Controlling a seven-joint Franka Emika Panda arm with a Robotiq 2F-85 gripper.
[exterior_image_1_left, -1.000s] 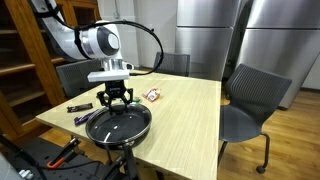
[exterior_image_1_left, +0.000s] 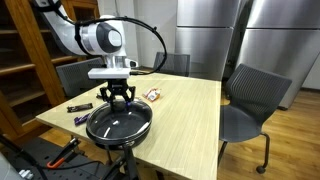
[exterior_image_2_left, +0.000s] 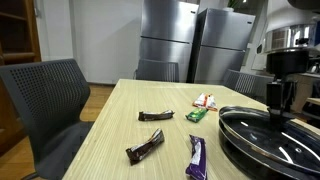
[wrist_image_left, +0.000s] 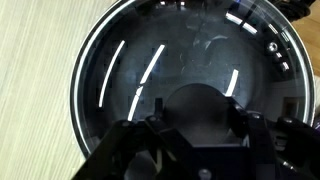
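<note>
A round glass lid (exterior_image_1_left: 108, 122) with a dark rim lies over a black pan (exterior_image_1_left: 125, 139) near the table's front edge. In the wrist view the clear lid (wrist_image_left: 120, 75) fills most of the picture, with its round black knob (wrist_image_left: 196, 104) between my fingers. My gripper (exterior_image_1_left: 121, 98) points down above the lid and is shut on the knob. From the second exterior view, the gripper (exterior_image_2_left: 276, 118) stands over the lid (exterior_image_2_left: 262, 128) at the right. Whether any gap lies between lid and pan is hard to tell.
Several wrapped bars lie left of the pan, among them a purple one (exterior_image_2_left: 197, 157) and a dark one (exterior_image_2_left: 146, 147). A green packet (exterior_image_2_left: 197, 114) and a red-and-white packet (exterior_image_2_left: 205, 101) sit farther back. The table's right side (exterior_image_1_left: 190, 120) is clear.
My gripper and the lid have shifted very slightly in the first exterior view. The bars, packets and chairs have stayed where they were.
</note>
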